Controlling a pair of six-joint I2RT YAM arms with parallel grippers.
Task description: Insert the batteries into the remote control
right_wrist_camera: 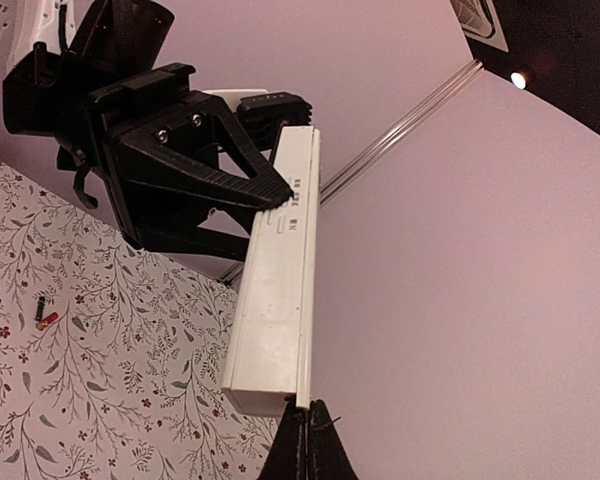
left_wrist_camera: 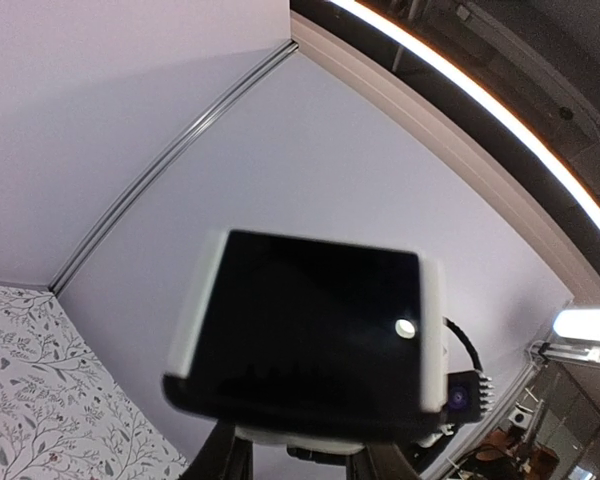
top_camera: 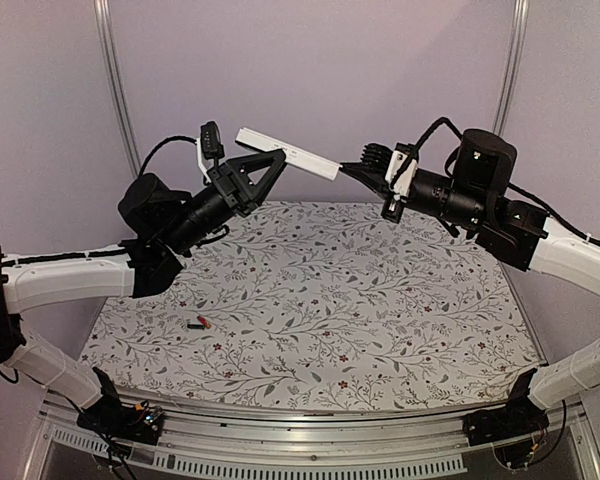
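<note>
The white remote control [top_camera: 295, 157] is held up in the air above the back of the table, between the two arms. My left gripper [top_camera: 278, 163] is shut on its middle. In the left wrist view the remote's black face [left_wrist_camera: 305, 330] fills the centre. At its near end in the right wrist view, my right gripper has its fingers [right_wrist_camera: 325, 440] together on the thin lip at the edge of the white back [right_wrist_camera: 272, 310]. Two small batteries, one green [top_camera: 196, 326] and one red [top_camera: 204, 321], lie close together on the table's left side.
The patterned tabletop [top_camera: 380, 320] is bare apart from the batteries. Pale walls [top_camera: 310, 60] enclose the back and sides. A metal rail [top_camera: 310, 420] runs along the front edge.
</note>
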